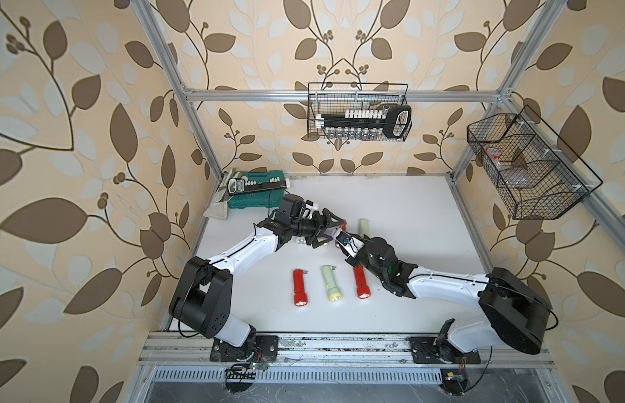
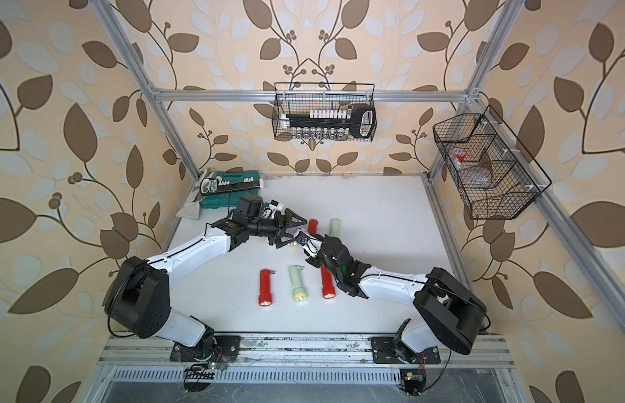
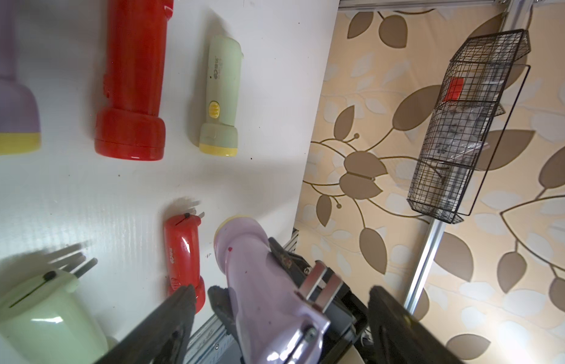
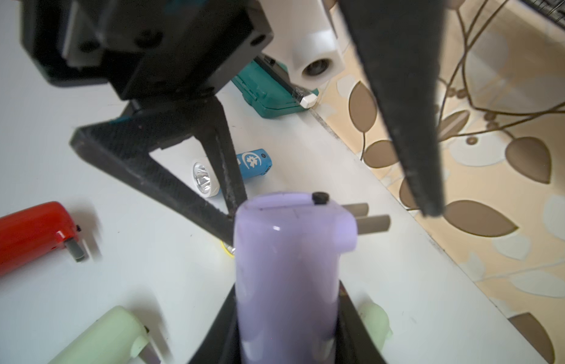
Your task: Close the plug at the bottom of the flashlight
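The purple flashlight (image 4: 288, 273) is raised above the table, with my right gripper shut around its body. Two metal plug prongs stick out sideways near its top end, and they also show in the left wrist view as prongs (image 3: 318, 285) on the flashlight (image 3: 258, 291). My left gripper is partly open, its fingers on either side of that end. One finger (image 4: 154, 173) comes close to the flashlight's left edge; the other finger (image 4: 403, 109) stands clear beyond the prongs. Whether the near finger touches the flashlight, I cannot tell.
Several other flashlights lie on the white table, among them a red one (image 1: 299, 287), a pale green one (image 1: 331, 282) and another red one (image 1: 362, 282). A teal case (image 1: 258, 198) sits at the back left. The table's right side (image 1: 426, 221) is clear.
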